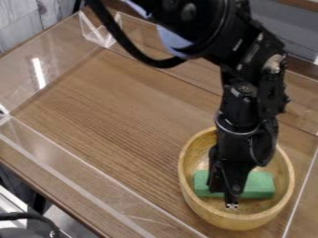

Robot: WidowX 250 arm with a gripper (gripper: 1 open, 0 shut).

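Note:
A yellow bowl [224,218] stands on the wooden table at the lower right. In it lies a green block [256,186], lying roughly level, partly hidden behind my gripper [231,199]. The black gripper hangs down into the bowl with its narrow fingertips in front of the block. The fingertips look close together, and I cannot make out anything between them.
The table [112,130] is clear to the left of the bowl. Clear plastic pieces sit at its left and back edges. A black cable lies at the lower left corner.

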